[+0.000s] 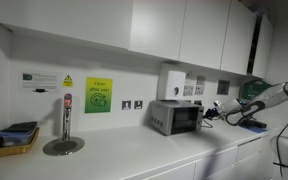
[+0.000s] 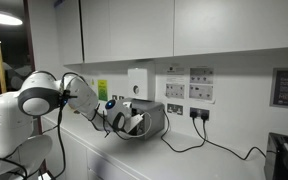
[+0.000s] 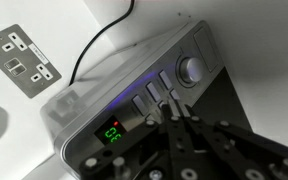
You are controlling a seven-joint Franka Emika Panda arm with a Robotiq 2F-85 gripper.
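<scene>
A silver microwave (image 1: 172,120) stands on the counter against the wall. Its control panel fills the middle of the wrist view, with a round dial (image 3: 191,69), a row of pale buttons (image 3: 152,91) and a lit green display (image 3: 111,130). My gripper is shut, its fingertips over the panel close to the buttons, with nothing visible between them. Whether the tips touch a button I cannot tell. In the second exterior view the gripper (image 2: 137,125) is in front of the microwave (image 2: 155,114).
A tap (image 1: 67,118) and a basket (image 1: 16,139) are at the counter's left. Above the microwave hangs a white dispenser (image 1: 172,80). Cables run from wall sockets (image 2: 199,113) toward a black toaster (image 2: 285,155). Counter between the tap and the microwave is clear in exterior view 1.
</scene>
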